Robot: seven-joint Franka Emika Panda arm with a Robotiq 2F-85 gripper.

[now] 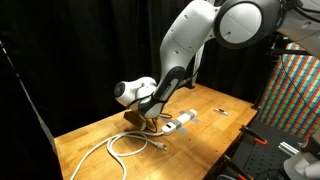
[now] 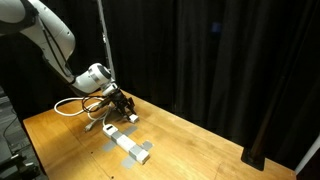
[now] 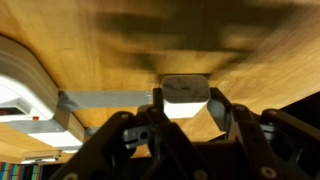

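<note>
Between the fingers of my gripper is a small white block (image 3: 184, 88) with a greyish face, perhaps a plug or adapter; the fingers are shut on it. In the second exterior view the same white block (image 2: 132, 118) shows low by the fingertips, close to the table. Whether it touches the wood cannot be made out. A white power strip (image 3: 22, 82) lies to the left in the wrist view, apart from the block. From the first exterior view, the power strip (image 1: 178, 123) is beside the gripper, and the arm hides the block.
A white cord (image 1: 98, 148) loops over the table's left part, its plug (image 1: 160, 146) near the middle. Grey tape (image 3: 105, 99) crosses the wood by the strip. Black curtains (image 2: 215, 70) hang behind. The table's right side in the second exterior view is bare.
</note>
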